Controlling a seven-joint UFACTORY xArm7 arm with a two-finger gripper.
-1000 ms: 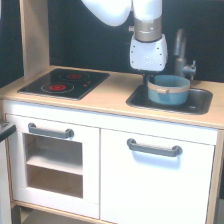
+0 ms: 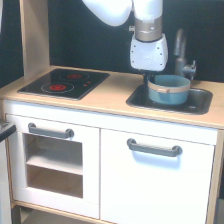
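Note:
A blue-grey pot [image 2: 168,94] with a light brown rim sits upright in the dark sink [image 2: 204,100] at the right of the worktop. My gripper [image 2: 149,76] comes down from above, its fingers close to the pot's left rim. Whether they touch the rim or stand just beside it is too small to make out. The dark fingertips blend into one another, so whether the gripper is open or shut is hidden.
Behind the pot rises a grey tap [image 2: 180,52]. A black hob [image 2: 64,83] with red rings lies at the left, with bare worktop [image 2: 112,97] between it and the sink. Below are white cupboard doors with grey handles [image 2: 154,148].

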